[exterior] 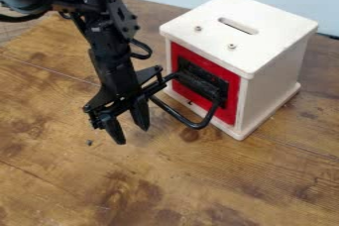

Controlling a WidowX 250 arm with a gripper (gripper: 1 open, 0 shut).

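My black gripper (127,127) hangs low over the wooden table, left of a white wooden box (257,71); its two fingers stand apart with nothing visible between them. The box has a slot on top and a red front (225,110) with a black panel (203,77) set in it. A black loop-shaped handle or cable reaches from around the panel down toward the gripper side; where its left end attaches is unclear.
The bare wooden table (159,185) is clear in the foreground and at the left. The box fills the back right, with a pale surface beyond it.
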